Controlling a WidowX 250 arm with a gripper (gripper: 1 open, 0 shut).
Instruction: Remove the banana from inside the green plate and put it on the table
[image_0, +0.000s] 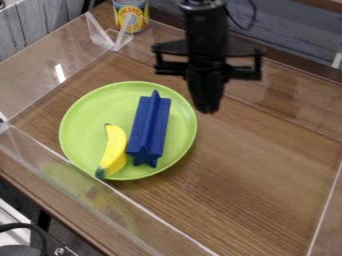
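Note:
A yellow banana lies in the left part of the green plate, its dark tip toward the near rim. Beside it on the plate is a blue block shaped like a ridged bar. My gripper hangs above the table to the right of the plate's far side, apart from the banana and the block. Its fingertips are dark and blurred, so how far apart they stand is unclear.
The wooden table is bare to the right of the plate. A can with a yellow and blue label stands at the back left. Clear plastic sheeting edges the table on the left.

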